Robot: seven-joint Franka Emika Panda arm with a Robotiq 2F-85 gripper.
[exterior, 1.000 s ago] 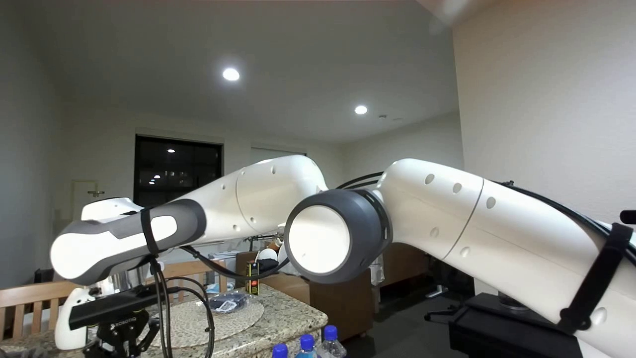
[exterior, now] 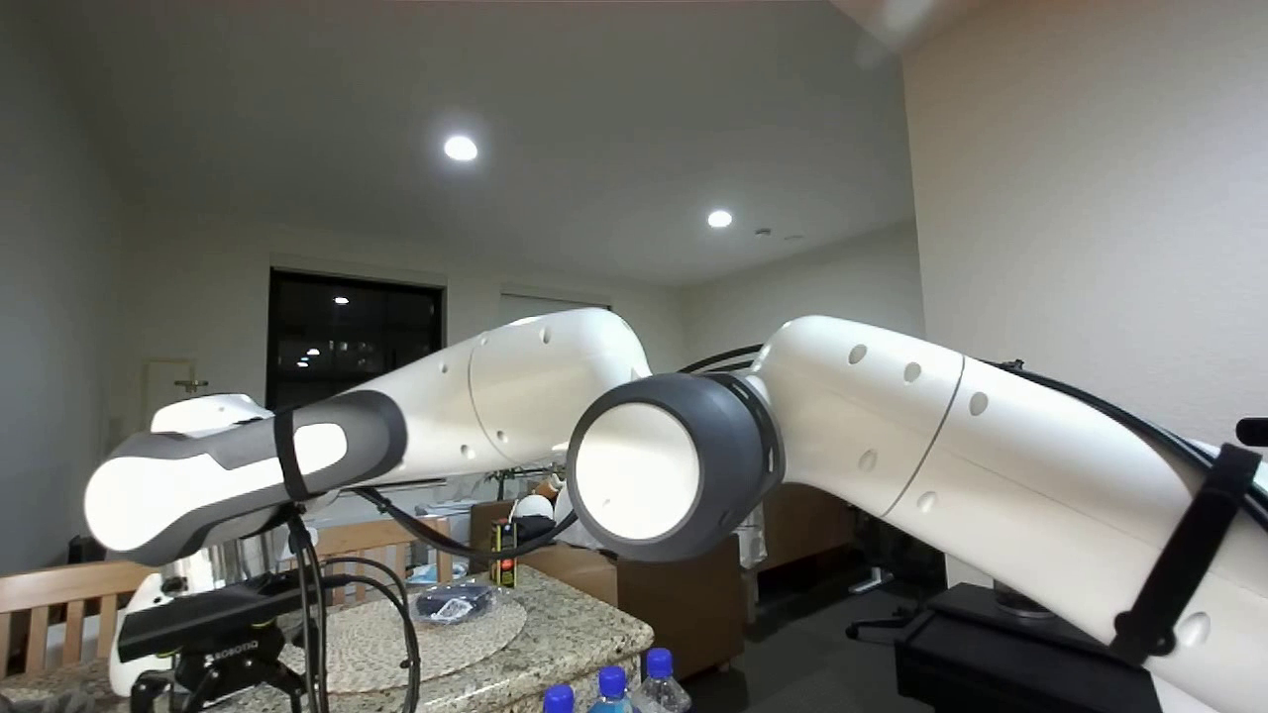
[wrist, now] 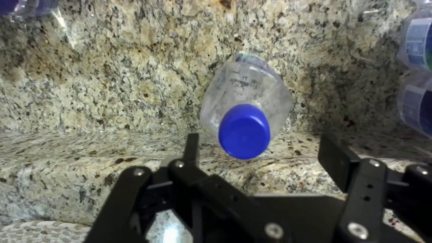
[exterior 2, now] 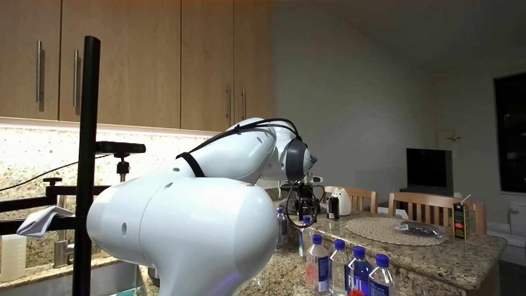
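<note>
In the wrist view a clear bottle with a blue cap [wrist: 244, 131] stands on the granite counter, its cap between and slightly beyond my gripper's fingertips. My gripper is open, one black finger [wrist: 192, 149] left of the cap and the other [wrist: 336, 160] to its right with a wider gap. Neither finger touches the bottle. From the side, the gripper [exterior 2: 301, 209] hangs pointing down near the bottles by the raised ledge; its fingertips are hard to make out there. In the other exterior view its lower end runs out at the bottom edge.
Several blue-capped bottles [exterior 2: 358, 269] stand in a row along the counter. More bottle sides [wrist: 417, 105] show at the wrist view's right edge. On the raised ledge are a black can [exterior 2: 333, 207], a white cat-shaped object [exterior 2: 342, 200], a woven mat [exterior 2: 360, 229] and a drink carton [exterior 2: 460, 221].
The wrist and gripper have moved slightly to the left in exterior view 1. The gripper's linkage looks turned and spread differently. The bottles visible there have not moved.
</note>
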